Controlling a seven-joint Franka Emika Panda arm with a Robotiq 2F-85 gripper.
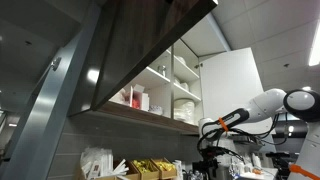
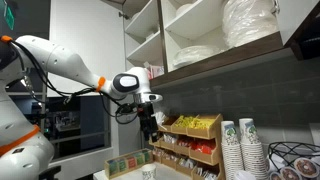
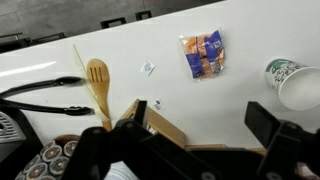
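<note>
In the wrist view my gripper has its two dark fingers wide apart, with white counter and the edge of a wooden bin between the tips. Beyond them lies a small orange-and-purple packet point(image 3: 203, 54), flat on the counter. To its right a white paper cup point(image 3: 290, 84) with green print stands upright. A wooden slotted spoon point(image 3: 98, 82) and black tongs point(image 3: 42, 100) are on the left. From the second exterior view, the gripper point(image 2: 148, 134) points down above the counter, higher than a white cup point(image 2: 148, 172) near the bottom edge.
Tiered wooden bins point(image 2: 192, 146) with colourful packets stand by the tiled wall, stacked cups point(image 2: 231, 150) beside them. An open overhead cabinet point(image 1: 160, 82) hangs above. A cardboard box edge point(image 3: 160, 124) and coffee pods point(image 3: 52, 160) sit close to the gripper. Mid-counter is mostly clear.
</note>
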